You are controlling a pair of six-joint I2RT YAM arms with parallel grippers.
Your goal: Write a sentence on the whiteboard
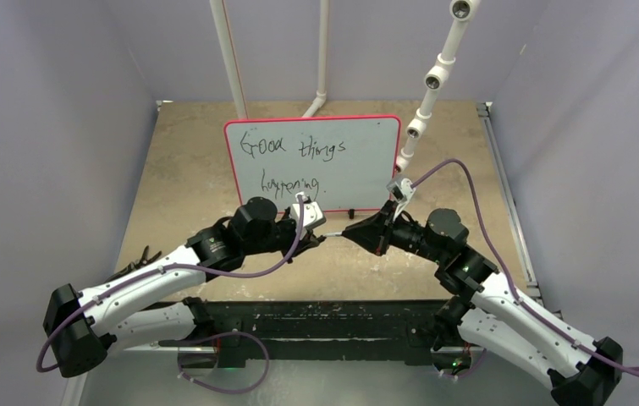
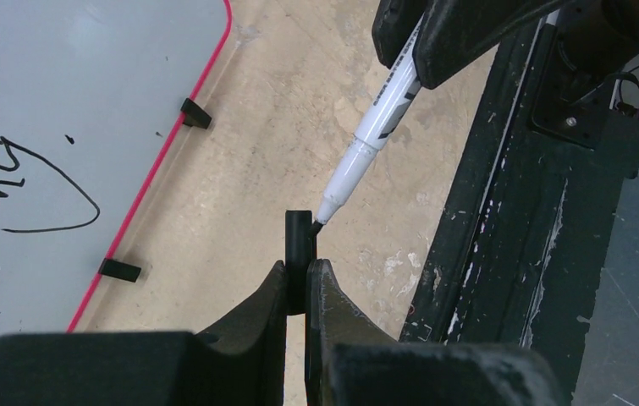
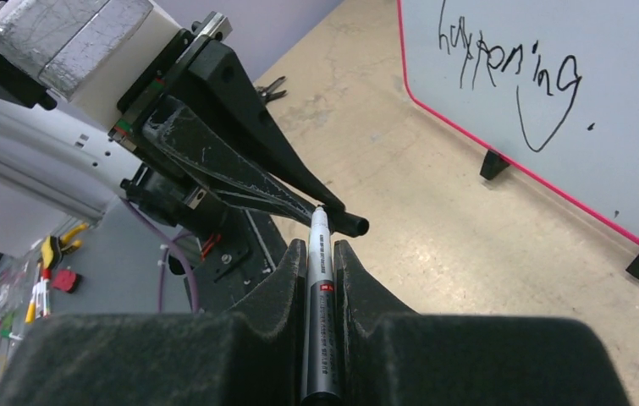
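The whiteboard (image 1: 358, 182) stands upright behind both arms, bearing the black handwriting "Good things happening." on two lines. My right gripper is shut on a white marker (image 3: 321, 254), whose tip points at my left gripper. Held by the left gripper is a short black cap (image 2: 298, 233), shut between its fingers. In the left wrist view the marker's dark nib shows right beside the cap's upper part; whether it touches or enters the cap I cannot tell. From above, the two grippers face each other in front of the board.
Black feet (image 2: 119, 270) hold up the board's lower edge. Dark pliers (image 3: 272, 90) lie on the table's left side. The tan tabletop (image 1: 375, 275) in front of the board is otherwise clear.
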